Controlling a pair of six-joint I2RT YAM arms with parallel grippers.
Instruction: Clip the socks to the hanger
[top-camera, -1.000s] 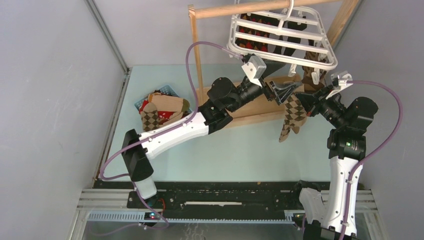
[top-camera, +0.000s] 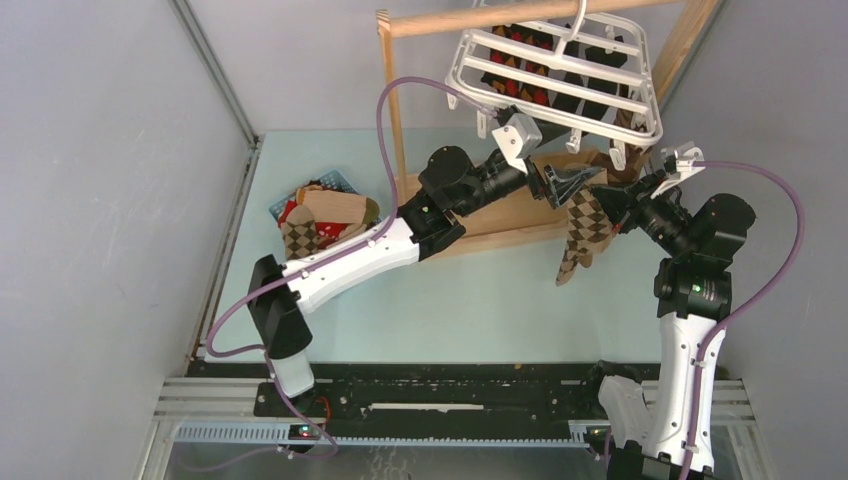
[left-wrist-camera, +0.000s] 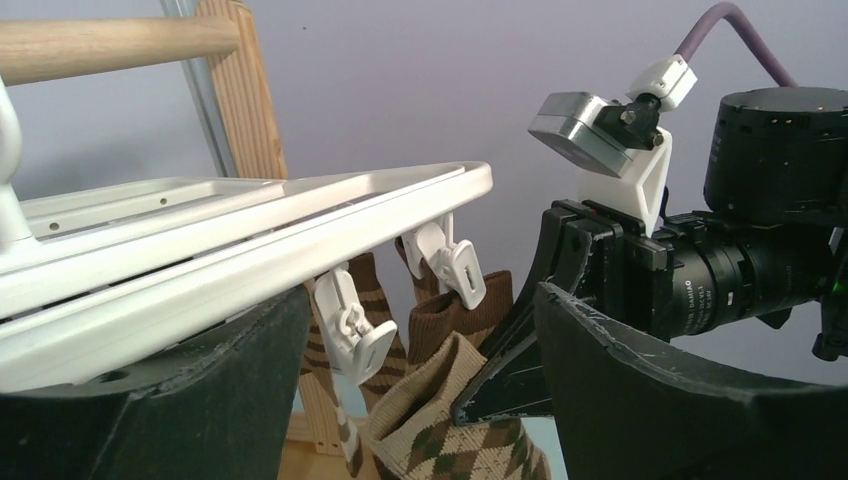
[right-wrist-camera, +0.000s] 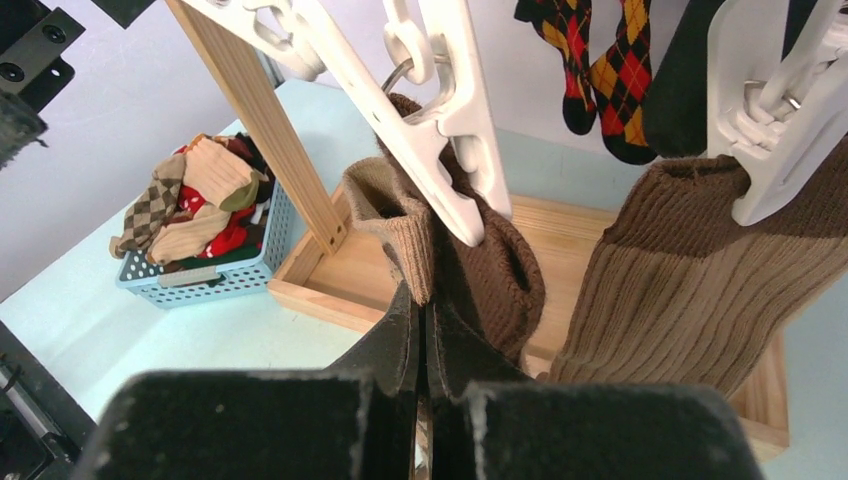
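The tan and brown checkered sock (top-camera: 588, 225) hangs below the right end of the white hanger (top-camera: 560, 88). My right gripper is shut on its cuff (right-wrist-camera: 408, 235), pinching a fold of fabric. Beside that cuff are a white clip (right-wrist-camera: 458, 120) and a dark brown sock (right-wrist-camera: 500, 285); whether this clip grips the checkered cuff I cannot tell. In the left wrist view, two clips show between the spread fingers of my left gripper, apart from both. The left gripper is part open and holds nothing.
Patterned and dark socks (right-wrist-camera: 625, 75) hang farther back on the hanger. A ribbed brown sock (right-wrist-camera: 690, 270) hangs from another clip (right-wrist-camera: 775, 110). At the left stands a blue basket (right-wrist-camera: 200, 285) of socks. The wooden frame (top-camera: 392, 110) surrounds the hanger; the front table is clear.
The hanger has swung left compared with one second ago. My left arm has shifted only slightly. The right gripper keeps its place, with the checkered sock still at it.
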